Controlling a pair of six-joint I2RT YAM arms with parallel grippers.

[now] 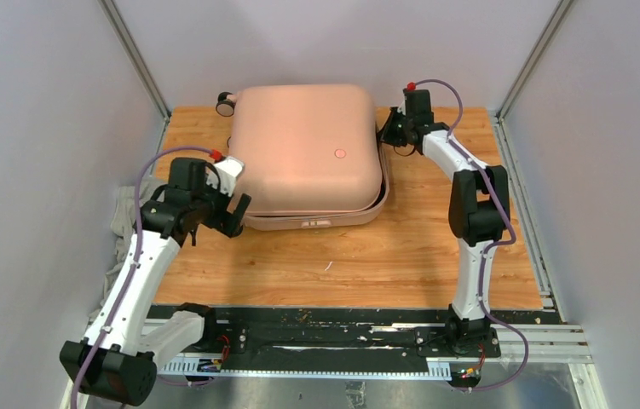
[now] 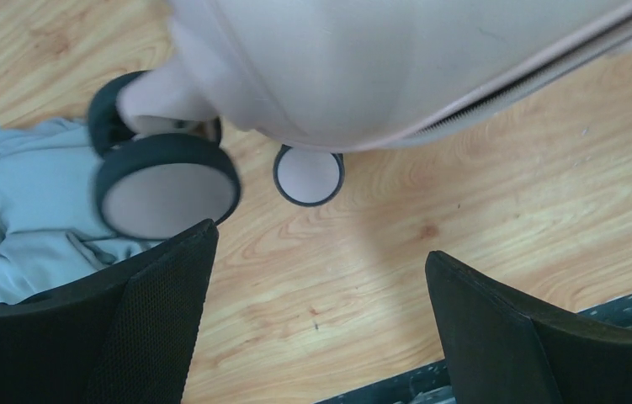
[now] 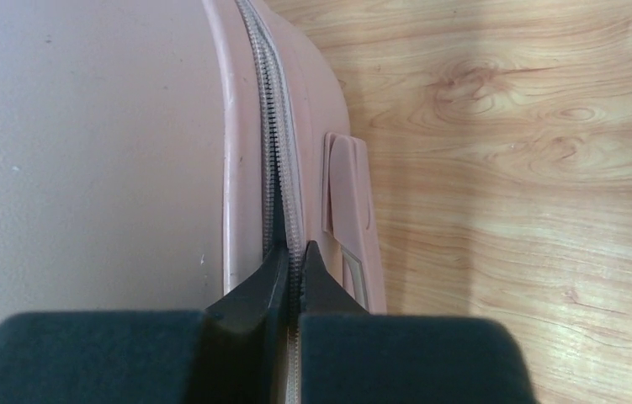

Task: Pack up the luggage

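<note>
The pink suitcase (image 1: 303,145) lies flat with its lid down on the wooden table; a zipper (image 3: 270,126) runs along a narrow gap at its side. My right gripper is shut on that zipper edge at the suitcase's right side, beside a pink tab (image 3: 350,185). My left gripper is open above the suitcase's front left corner, over the wheels (image 2: 169,185), with nothing between its fingers.
Grey cloth (image 2: 26,202) lies at the left edge of the table. Bare wood (image 1: 333,264) is in front of the suitcase and to its right. Walls surround the back and sides.
</note>
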